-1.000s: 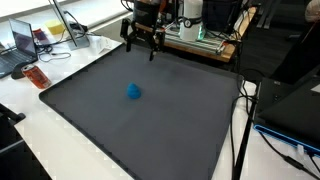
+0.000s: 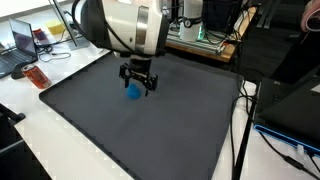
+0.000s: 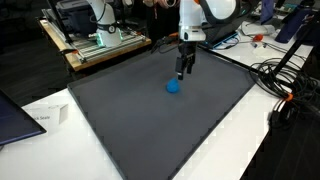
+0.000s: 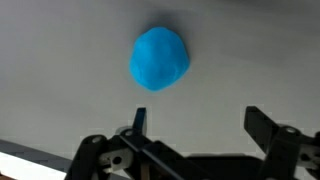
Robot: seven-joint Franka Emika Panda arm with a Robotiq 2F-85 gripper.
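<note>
A small blue rounded object rests on the dark grey mat, up and left of the fingers in the wrist view. My gripper is open, its fingers well apart with only bare mat between them. In exterior view 1 the gripper hangs close to the blue object, partly in front of it. From exterior view 2, the gripper stands just behind and to the right of the blue object, which does not sit between the fingers.
An orange-red can and a laptop stand beyond the mat's left edge. Black cables lie beside the mat. Most of the mat is clear.
In exterior view 1 my gripper has come forward and lower from the back of the mat to beside the blue object. The blue object has stayed in place.
</note>
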